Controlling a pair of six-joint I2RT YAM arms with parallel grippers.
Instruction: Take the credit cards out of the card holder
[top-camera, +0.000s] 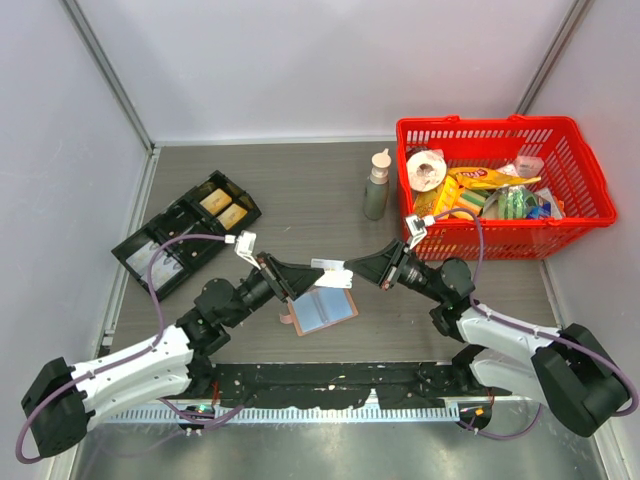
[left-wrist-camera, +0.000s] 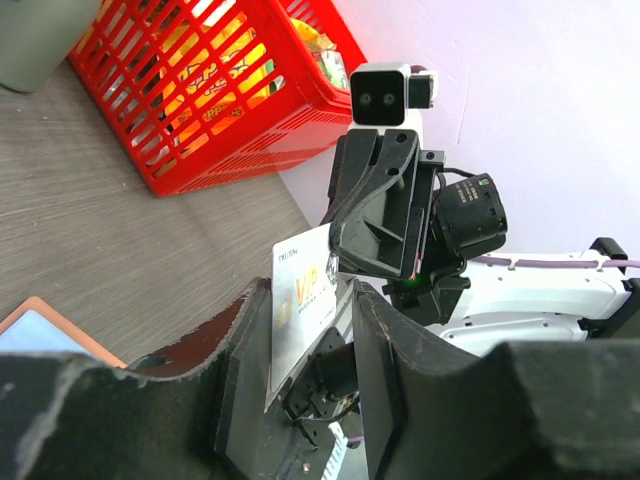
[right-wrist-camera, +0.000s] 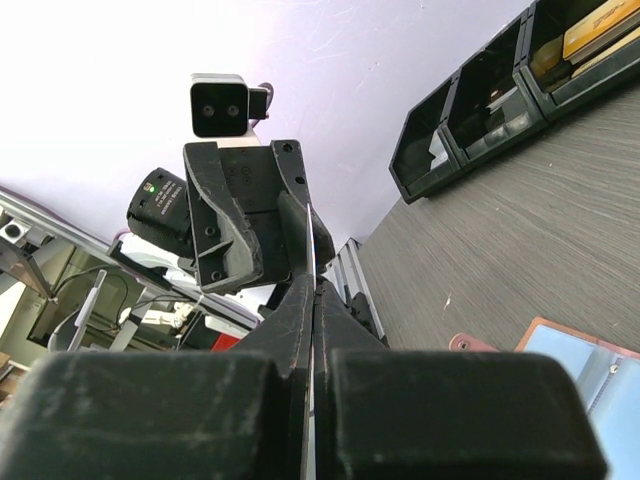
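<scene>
A white credit card (top-camera: 336, 280) is held between the two arms, above the card holder. My right gripper (top-camera: 350, 267) is shut on one end; the right wrist view shows the card (right-wrist-camera: 310, 240) edge-on, as a thin line rising from the closed fingers. From the other side my left gripper reaches around the card (left-wrist-camera: 300, 290), its fingers part open with a gap on the right of the card. The card holder (top-camera: 325, 312) lies open on the table, light blue inside with brown edges. Whether cards remain in it cannot be told.
A red basket (top-camera: 480, 240) of packaged goods stands at the back right, with a grey-green bottle (top-camera: 376, 190) beside it. At the left lies a black compartment tray (top-camera: 185, 230). The table between tray and bottle is clear.
</scene>
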